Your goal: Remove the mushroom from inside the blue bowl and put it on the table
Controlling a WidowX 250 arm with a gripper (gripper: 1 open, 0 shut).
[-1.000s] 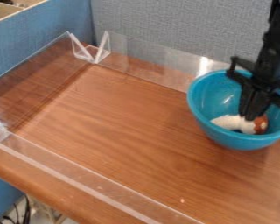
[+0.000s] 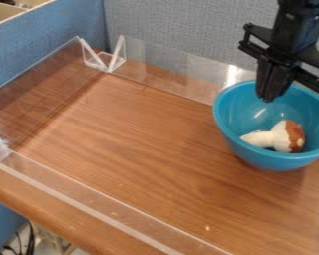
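Observation:
The blue bowl (image 2: 231, 126) stands at the right side of the table. Inside it lies the mushroom (image 2: 265, 139), with a white stem toward the left and a brown-orange cap on the right. My black gripper (image 2: 270, 88) hangs over the bowl's back left part, above the mushroom and apart from it. Its fingers point down, and no object shows at their tips. Seen from this side, the gap between the fingers cannot be made out.
The wooden table (image 2: 136, 139) is bare to the left of and in front of the bowl. A clear low barrier with white corner brackets (image 2: 104, 56) runs along the table's edges. A grey wall (image 2: 182, 28) rises behind.
The gripper has risen out of the bowl and shifted left and back. The mushroom and the bowl stay in the same place.

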